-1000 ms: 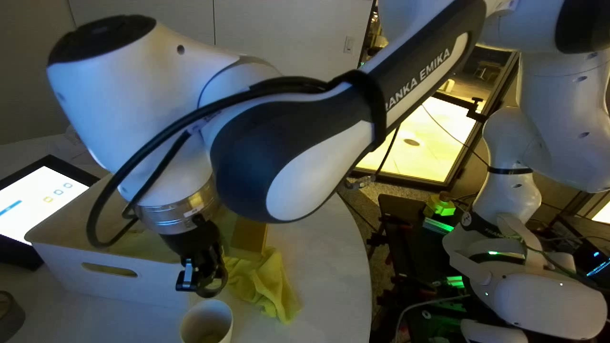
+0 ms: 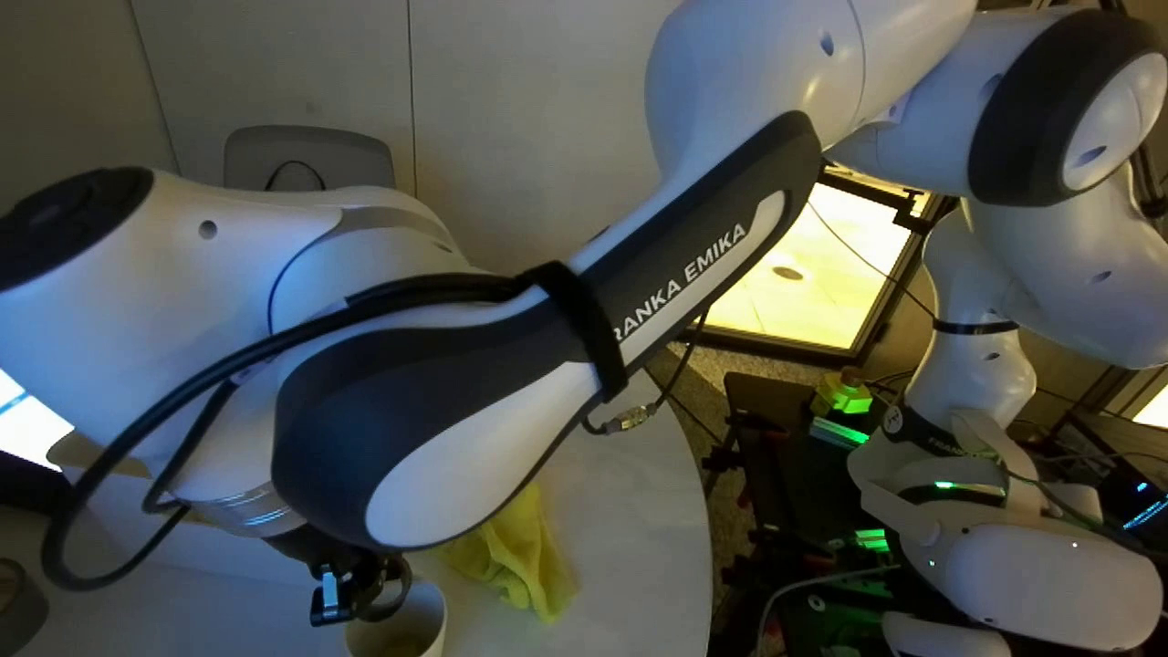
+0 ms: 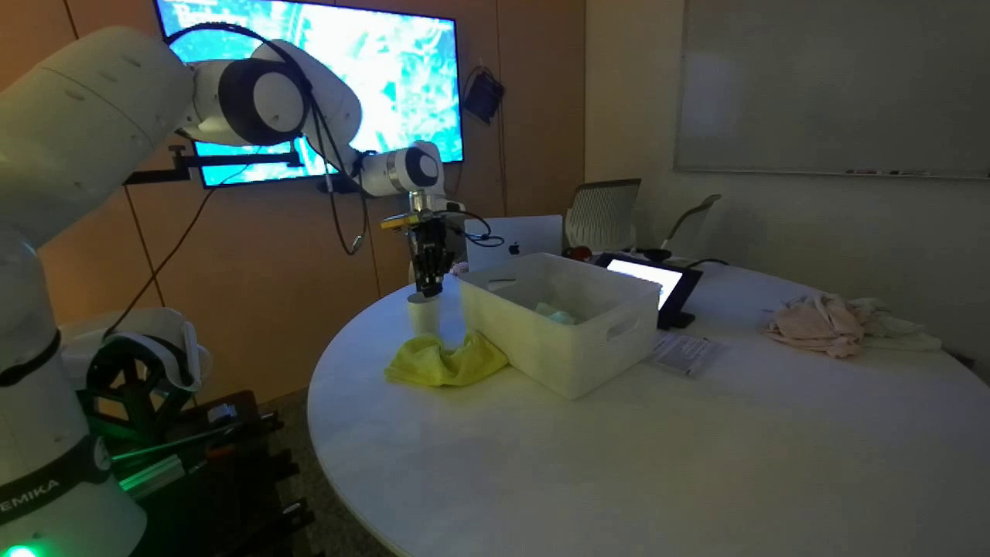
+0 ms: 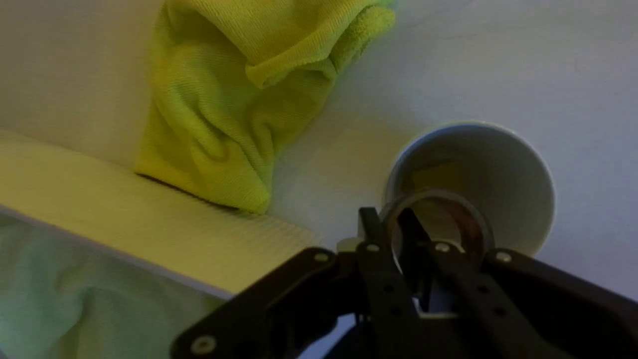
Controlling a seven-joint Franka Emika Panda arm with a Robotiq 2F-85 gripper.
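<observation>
My gripper is shut on the wall of a small ring-shaped roll [image 4: 470,222], like a tape roll, with one finger inside the ring and the other outside. In the wrist view the roll overlaps the near left part of a white cup [image 4: 520,179]. The cup stands upright on the table, and a yellowish patch shows inside it. In exterior view 2 the gripper [image 3: 428,284] points down right at the rim of the cup [image 3: 423,317]. Whether the roll is above the rim or slightly inside is hard to tell.
A crumpled yellow cloth [image 3: 445,360] lies between the cup and table edge, against a white bin [image 3: 575,357]. Pale green cloth [image 4: 78,293] lies in the bin. Behind it stand a tablet [image 3: 677,288] and laptop [image 3: 515,237]. The front table area is clear.
In exterior view 1 the arm has moved down and left, bringing the gripper and roll from above the cup to its rim. Cup and yellow cloth have stayed put.
</observation>
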